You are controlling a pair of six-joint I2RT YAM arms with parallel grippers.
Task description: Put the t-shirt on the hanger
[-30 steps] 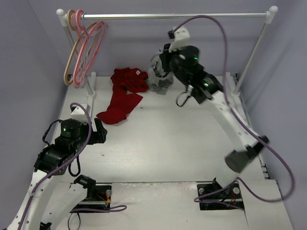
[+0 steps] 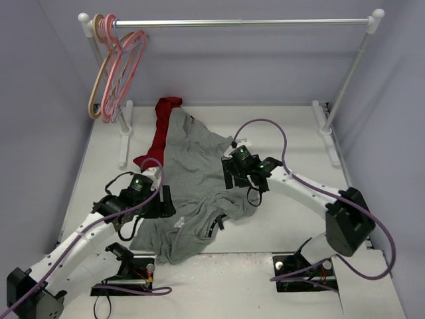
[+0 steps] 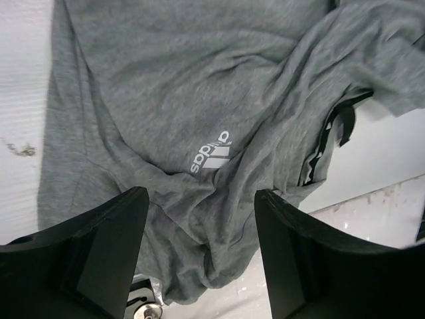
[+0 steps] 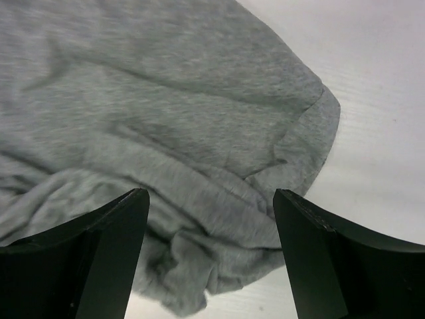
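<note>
A grey t shirt with a white adidas logo is spread, creased and bunched at its front, over the white table. My left gripper is above its front-left part; in the left wrist view its fingers stand apart over the cloth, holding nothing. My right gripper is open over the shirt's right side. Pink and tan hangers hang at the left end of the rail.
A red garment lies under or beside the shirt's back-left edge. The rail's feet stand at the table's back sides. The table's right part is clear.
The grey shirt, bunched at the back a second ago, now lies spread toward the front. My right gripper came down from the back; my left moved right over the shirt.
</note>
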